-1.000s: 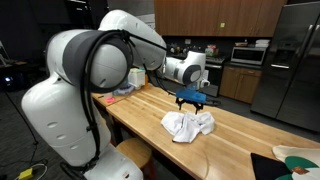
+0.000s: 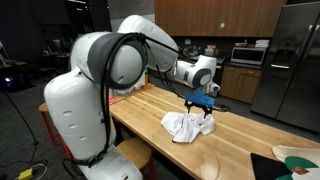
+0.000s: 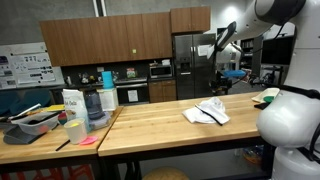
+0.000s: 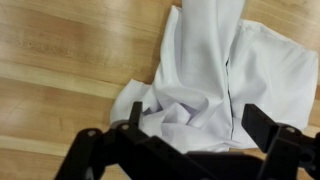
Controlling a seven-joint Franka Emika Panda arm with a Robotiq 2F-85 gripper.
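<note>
A crumpled white cloth (image 4: 190,60) lies on the wooden table, its folds spread under my gripper in the wrist view. The two dark fingers stand wide apart, open, with cloth visible below and between them but not gripped. In exterior view 1 the cloth (image 2: 186,127) is on the table with the gripper (image 2: 201,108) just above its right part. From exterior view 2 the cloth (image 3: 207,111) shows at the table's right side, below the gripper (image 3: 232,88).
A green-and-white tray (image 2: 296,156) and a black item (image 2: 268,167) occupy the table's near right corner. At the far left end stand a white bag and a clear plastic container (image 3: 75,103). The table's middle (image 3: 150,122) is bare.
Over the last second my gripper has moved to the right above the cloth and come somewhat lower. The cloth looks unmoved.
</note>
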